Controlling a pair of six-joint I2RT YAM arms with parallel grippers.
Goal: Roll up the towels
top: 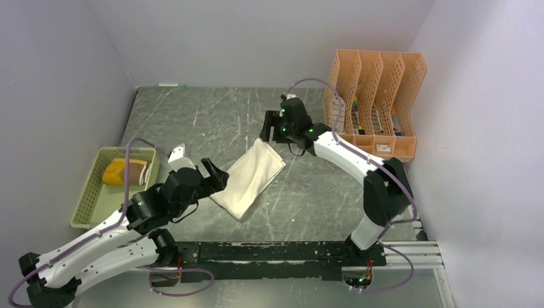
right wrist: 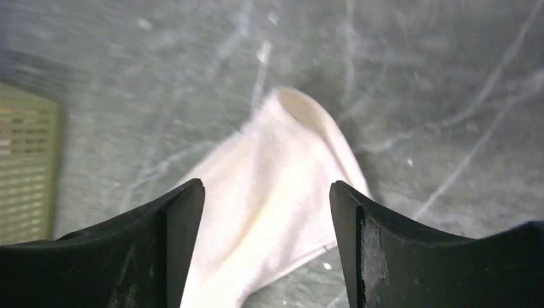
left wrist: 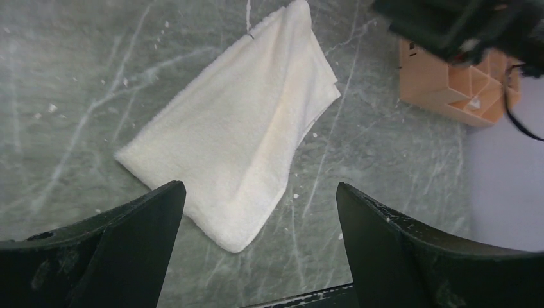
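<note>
A cream towel (top: 250, 176) (left wrist: 228, 122) (right wrist: 282, 186) lies loosely folded on the grey marble table, its top corner slightly raised. My left gripper (top: 215, 172) is open above the towel's lower left, with nothing between its fingers. My right gripper (top: 269, 125) hangs over the towel's upper corner, also open and empty.
A green basket (top: 90, 205) with yellow and brown items stands at the left. An orange divided organiser (top: 404, 147) is at the back right. Walls bound the back and sides; the middle table is otherwise clear.
</note>
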